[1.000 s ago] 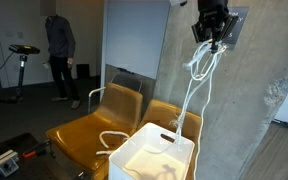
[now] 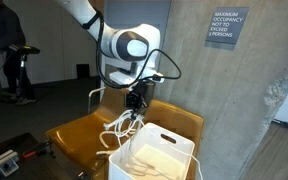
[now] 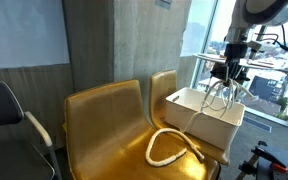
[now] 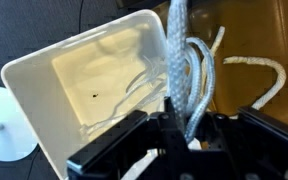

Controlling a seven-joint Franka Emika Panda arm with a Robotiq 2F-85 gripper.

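A white rope hangs in loops from my gripper, which is shut on it. In the wrist view the rope is bunched between the fingers, some strands running down into the white bin. My gripper is above the bin's left rim as exterior view 1 shows it. One length of rope trails out over the brown chair seat, curving there. Another strand hangs over the bin's right side in exterior view 1. The exact grip between the fingertips is hidden by the rope.
Brown chairs stand beside the bin, and a black chair is farther left. A white round object lies near the bin in the wrist view. Much of the bin's floor is bare.
The arm has come down and to the left, from high above the bin to near its rim, bringing the rope with it. The rope's loops have sunk. A person in the background has moved left.
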